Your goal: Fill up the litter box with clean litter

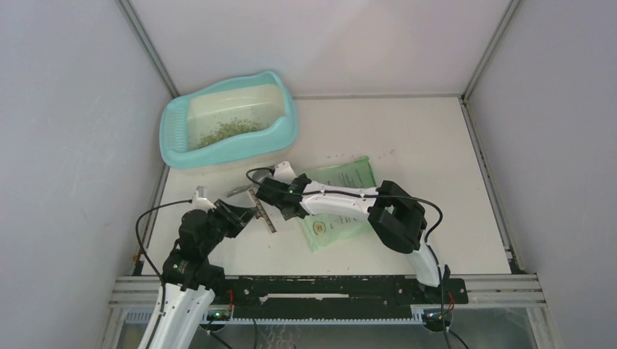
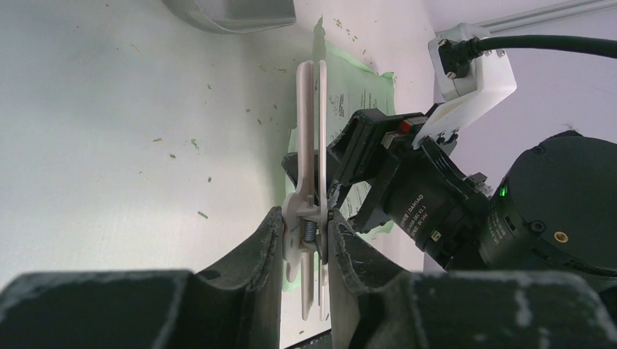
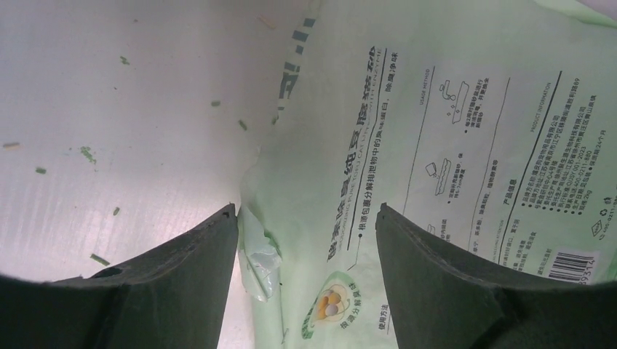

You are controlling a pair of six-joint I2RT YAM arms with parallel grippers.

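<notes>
A green litter bag (image 1: 342, 225) lies flat on the table, printed side up (image 3: 466, 145). My right gripper (image 1: 280, 203) is open over its left edge, with the crimped edge between and beneath the fingertips in the right wrist view. My left gripper is shut on a pale clip (image 2: 305, 131), held upright in the left wrist view just left of the right gripper. The blue litter box (image 1: 284, 127) stands at the back left, with some green granules inside.
A metal scoop (image 2: 233, 14) lies behind the grippers, partly hidden in the top view. Scattered granules are on the table (image 1: 415, 131). The back right of the table is clear.
</notes>
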